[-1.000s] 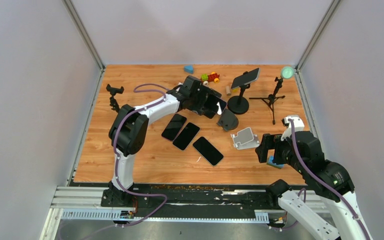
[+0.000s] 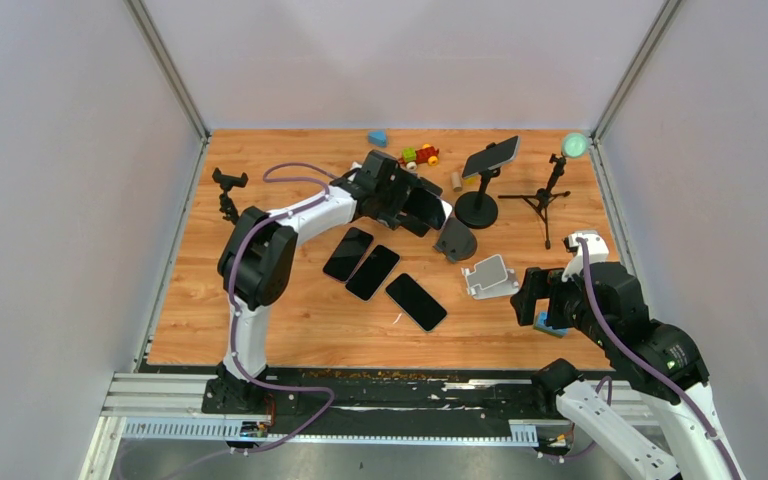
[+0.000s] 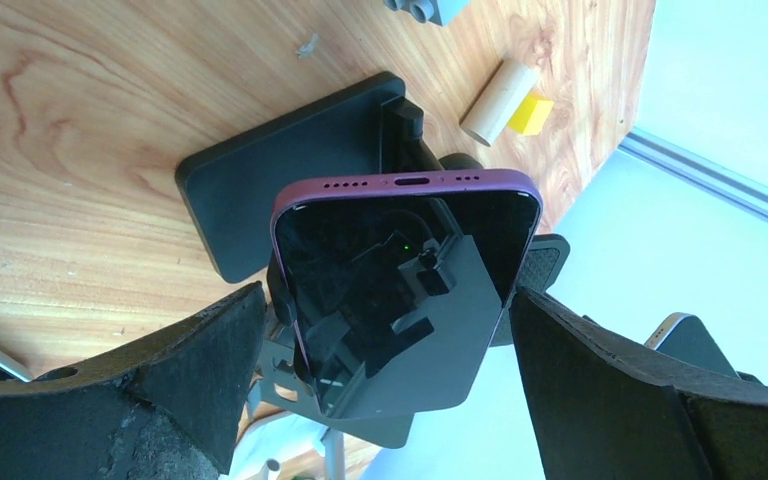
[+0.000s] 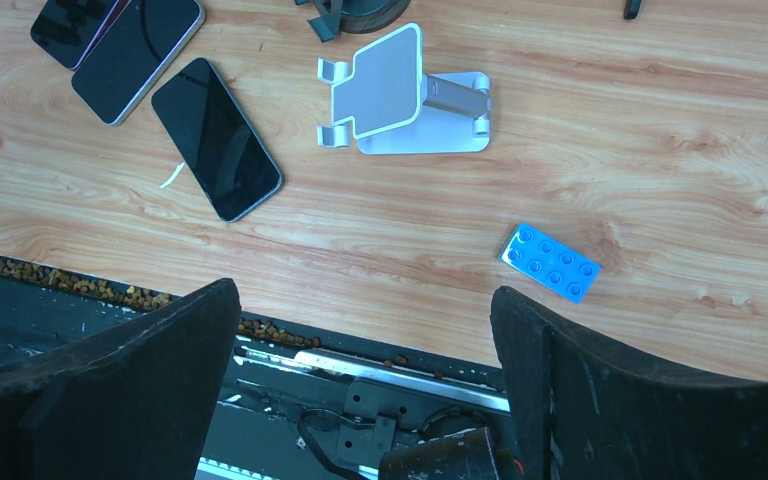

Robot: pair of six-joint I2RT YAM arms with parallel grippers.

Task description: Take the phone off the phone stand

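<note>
A purple-edged phone (image 3: 390,300) rests on a black phone stand (image 3: 290,150), its glossy screen facing the left wrist camera. In the top view the same phone (image 2: 424,207) is partly covered by my left arm. My left gripper is open, with one finger on each side of the phone, close to its edges; whether they touch it cannot be told. My right gripper is open and empty, above the table's front right edge.
Several phones (image 2: 416,302) lie flat in the middle. A silver stand (image 2: 490,277), a grey stand (image 2: 455,240), a round-based stand bearing a phone (image 2: 492,157) and a tripod (image 2: 550,190) occupy the right. A blue brick (image 4: 550,262) lies below my right gripper. Front left is clear.
My left gripper has shifted very slightly around the phone. The phone's outline and the bright reflection at its edge look a little different. The right arm is still.
</note>
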